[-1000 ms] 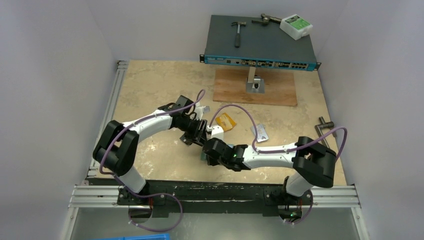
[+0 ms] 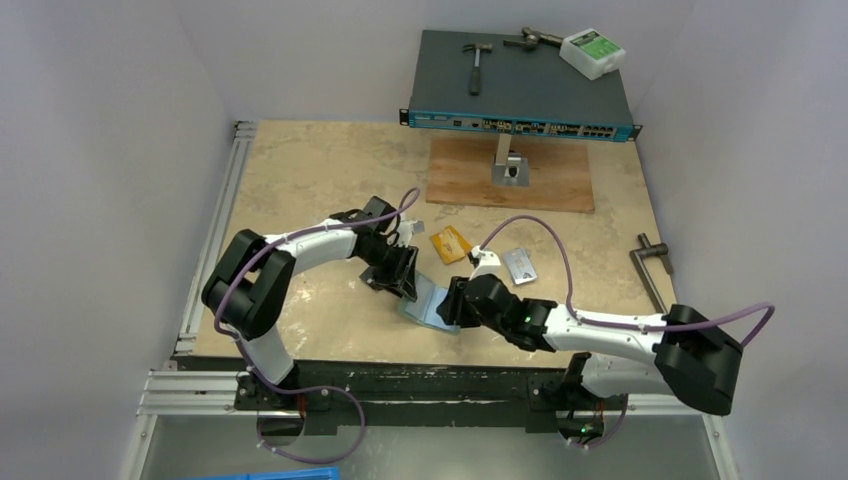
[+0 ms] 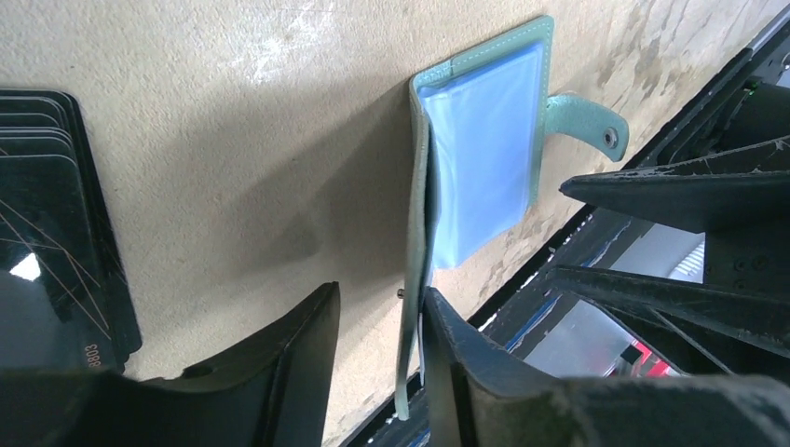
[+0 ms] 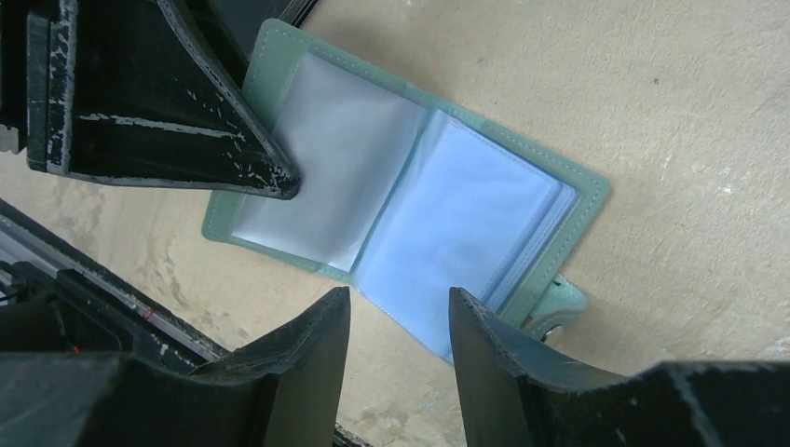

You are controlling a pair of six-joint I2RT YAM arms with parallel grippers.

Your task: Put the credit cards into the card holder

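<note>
The teal card holder (image 2: pixel 425 300) lies open on the table, showing clear sleeves (image 4: pixel 447 223). My left gripper is at one end of it, part open, with the cover's edge standing between its fingers in the left wrist view. My right gripper hangs part open over the holder, nothing seen between its fingers. Dark stacked cards (image 3: pixel 51 242) lie left of the holder in the left wrist view. A yellow card (image 2: pixel 450 244) and a pale card (image 2: pixel 520 266) lie behind the grippers in the top view.
A network switch (image 2: pixel 520 75) with hammers and a white container stands raised on a wooden board (image 2: pixel 460 175) at the back. A metal tool (image 2: pixel 648 268) lies at the right edge. The left part of the table is clear.
My right gripper has moved right, away from the left one, uncovering the open holder. The left arm has shifted slightly right and down over the last second.
</note>
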